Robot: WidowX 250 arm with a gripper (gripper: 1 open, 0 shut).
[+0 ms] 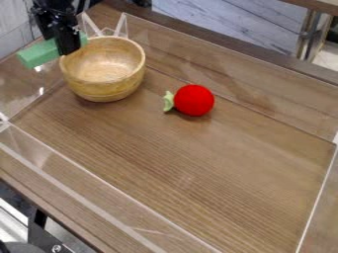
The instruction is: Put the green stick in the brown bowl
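The green stick (pixel 39 53) is at the upper left, just beyond the left rim of the brown bowl (pixel 109 87). My gripper (pixel 61 43), dark and seen from the side, is shut on the stick near its right part. Stick and gripper appear to be raised, though their exact height cannot be judged from this one view. The bowl's inside shows empty, and its far left rim is partly behind the gripper.
A red round object (pixel 195 100) with a pale green stem lies right of the bowl. The wooden table (pixel 199 178) is bare in front and to the right. A clear plastic wall (pixel 16 25) borders the back left corner.
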